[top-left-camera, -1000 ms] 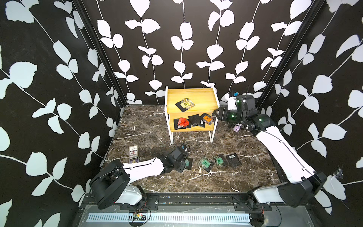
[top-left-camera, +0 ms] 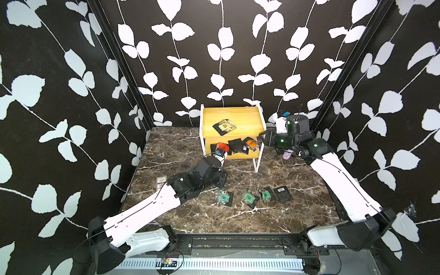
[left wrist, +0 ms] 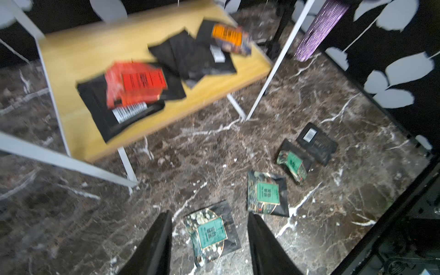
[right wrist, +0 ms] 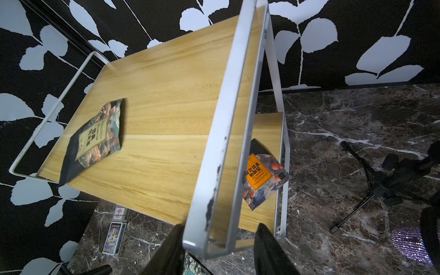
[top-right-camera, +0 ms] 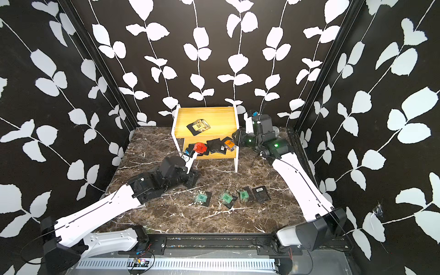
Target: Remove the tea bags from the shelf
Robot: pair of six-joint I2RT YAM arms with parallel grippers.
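Observation:
A wooden two-tier shelf holds a yellow-labelled tea bag above and red, black and orange tea bags on the lower board. Green-labelled bags and a black bag lie on the marble table in front. My left gripper is open, raised over the table at the shelf's front left, with nothing between its fingers. My right gripper is open at the shelf's upper right, the white side frame showing between or just beyond its fingers.
Two small boxes lie on the table's left. A black stand and a purple sparkly object are right of the shelf. The table either side at the front is fairly clear.
My left gripper has risen from over the front green bags toward the shelf's lower board. The right arm and the bags look unmoved.

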